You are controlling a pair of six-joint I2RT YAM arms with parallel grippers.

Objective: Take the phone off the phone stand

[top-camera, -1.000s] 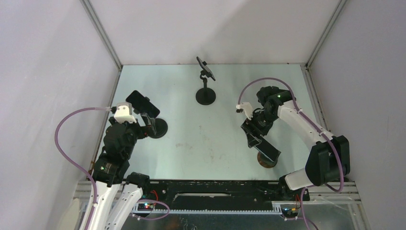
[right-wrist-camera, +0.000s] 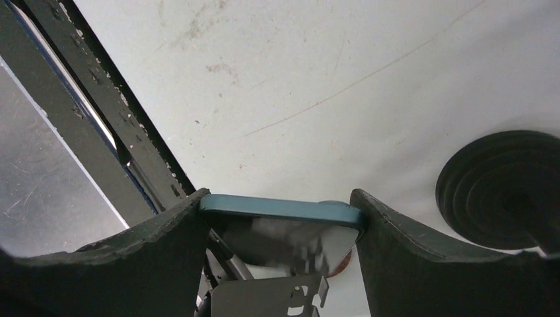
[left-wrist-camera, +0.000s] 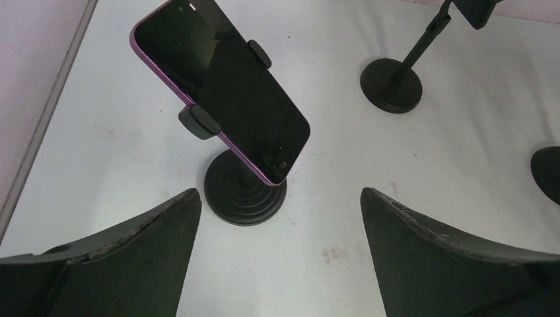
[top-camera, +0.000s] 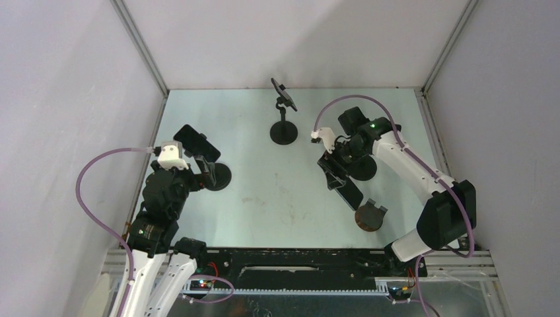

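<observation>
In the top view my right gripper (top-camera: 333, 172) is shut on the upper end of a dark phone (top-camera: 350, 194). The teal edge of that phone (right-wrist-camera: 280, 209) spans from one finger to the other in the right wrist view. Clear of the phone's lower end is the cradle of its phone stand (top-camera: 376, 207), on a round brownish base. The cradle's bracket (right-wrist-camera: 264, 295) also shows at the bottom of the right wrist view. My left gripper is open with nothing between its fingers, short of a purple-edged phone (left-wrist-camera: 228, 89) clamped in another stand (left-wrist-camera: 244, 198).
A third stand (top-camera: 284, 132) holds a phone at the back middle. Another round black base (top-camera: 362, 169) stands partly under the right arm. The middle of the white table (top-camera: 264, 205) is clear.
My right gripper has moved up and left with the phone, and the phone's lower end has come away from the cradle. The left arm has not moved.
</observation>
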